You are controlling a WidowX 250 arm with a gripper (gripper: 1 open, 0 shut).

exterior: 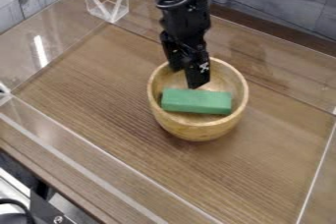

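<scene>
My gripper (188, 71), black, reaches down from the top of the view to the back of a round wooden bowl (226, 122). A green block (196, 101) lies flat in the front half of the bowl, just below the gripper and apart from it as far as I can see. The fingers are dark and small, so I cannot tell how far apart they stand.
The wooden table (92, 130) is clear to the left, right and front of the bowl. Its edge runs along the upper left and lower left, where a dark cable shows in the bottom corner.
</scene>
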